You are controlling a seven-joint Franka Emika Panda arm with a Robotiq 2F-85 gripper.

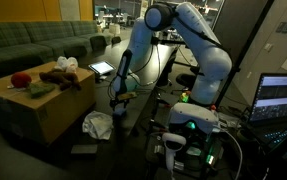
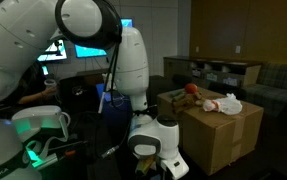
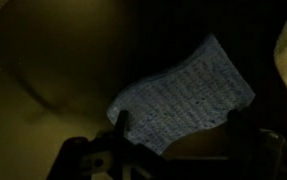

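Note:
A grey-blue cloth (image 3: 183, 95) lies on the dark floor in the wrist view, with a pointed corner at its top. My gripper is open above it, one dark finger by each side of the cloth's near part. Whether the fingers touch the fabric cannot be seen. In exterior view 1 the gripper (image 1: 122, 101) reaches low beside the box, with a small bluish patch under it. Exterior view 2 has the white wrist housing (image 2: 155, 143) near the floor; the fingertips are hard to make out there.
A large cardboard box (image 1: 53, 112) stands beside the arm, bearing a brown soft toy (image 1: 59, 75), a red item (image 1: 21, 79) and a white cloth or bag (image 2: 223, 104). A white cloth (image 1: 97, 126) and a dark flat object (image 1: 84, 149) lie on the floor.

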